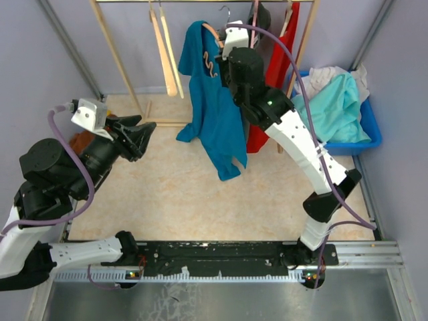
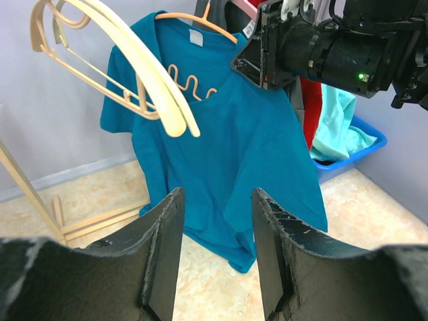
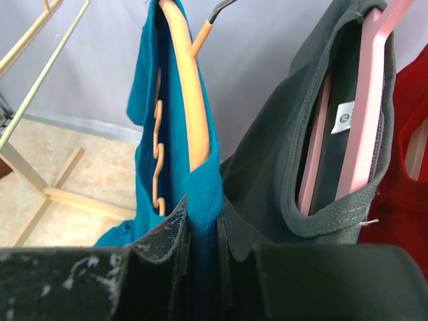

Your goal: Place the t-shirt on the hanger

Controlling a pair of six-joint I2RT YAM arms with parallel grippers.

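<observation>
The teal t-shirt [image 1: 217, 110] hangs from the rail on an orange hanger [image 2: 194, 21], its lower part drooping toward the floor. In the left wrist view both shirt shoulders lie over the hanger, and a white tag shows at the collar. My right gripper is shut on the teal fabric [image 3: 204, 190] at the end of one hanger arm; whether the hanger tip is also pinched cannot be seen. My left gripper stands open, with a gap between its fingers and nothing in it, well to the front left of the shirt.
Empty pale wooden hangers [image 1: 167, 50] hang left of the shirt. Close on its right are a dark grey garment on a pink hanger [image 3: 364, 100] and a red garment [image 1: 279, 63]. A blue bin [image 1: 354, 148] with cloths stands right. The floor in front is clear.
</observation>
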